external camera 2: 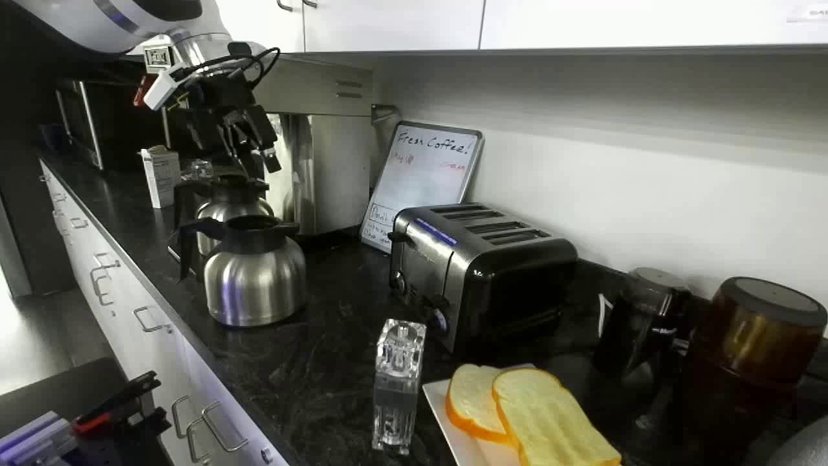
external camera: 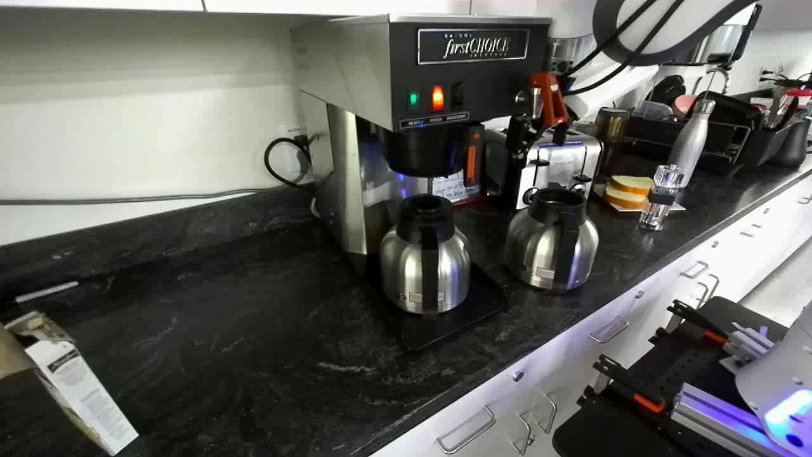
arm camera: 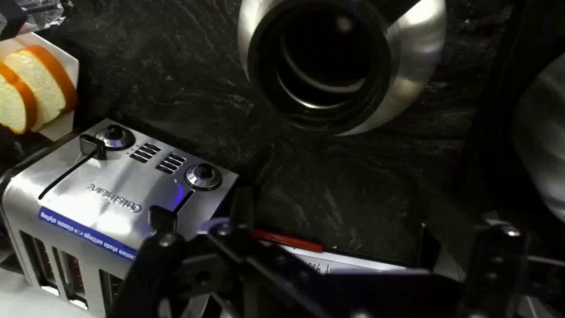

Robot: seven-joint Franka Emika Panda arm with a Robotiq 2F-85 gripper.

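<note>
My gripper (external camera: 536, 145) hangs open in the air beside the coffee maker (external camera: 346, 68), with nothing between its fingers. In exterior view 2 the gripper (external camera 2: 262, 164) appears above the carafes. Below it, a steel carafe (external camera: 525, 244) with a black collar and handle stands upright on the counter, apart from the fingers. Its open mouth shows near the top of the wrist view, on the carafe (arm camera: 418, 58). A second steel carafe (external camera: 455, 266) stands on the coffee maker's base. Toward the wrist view's lower left lies the steel toaster (arm camera: 122, 185).
Bread slices (external camera 2: 551, 415) lie on a white plate (external camera 2: 438, 396), near a clear grinder (external camera 2: 396, 404). A whiteboard (external camera 2: 427, 163) leans against the wall behind the toaster. At the counter's other end is a white carton (external camera: 84, 396); between it and the coffee maker the counter (external camera: 251, 343) is clear.
</note>
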